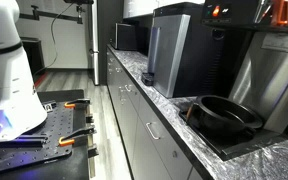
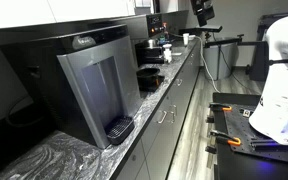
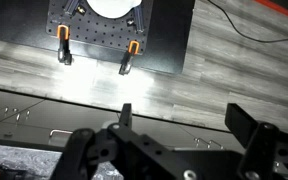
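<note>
Across the lower right of the wrist view, my gripper stands open with nothing between its fingers. Below it lie the wooden floor and the grey cabinet fronts. Dark hardware at the end of my arm (image 2: 202,12) shows at the top right of exterior view 2, above counter height and clear of the things on the counter. A black pot (image 1: 224,116) sits on the stove area at the right of exterior view 1; its inside is only partly visible.
A large grey-and-black dispenser (image 2: 99,85) stands on the marbled counter (image 1: 169,105). Cabinets and drawers (image 1: 134,120) run beneath. My base stand (image 3: 94,45) carries orange-tipped clamps (image 3: 134,47). A cable (image 3: 249,36) hangs nearby. Open floor (image 3: 209,75) separates stand and cabinets.
</note>
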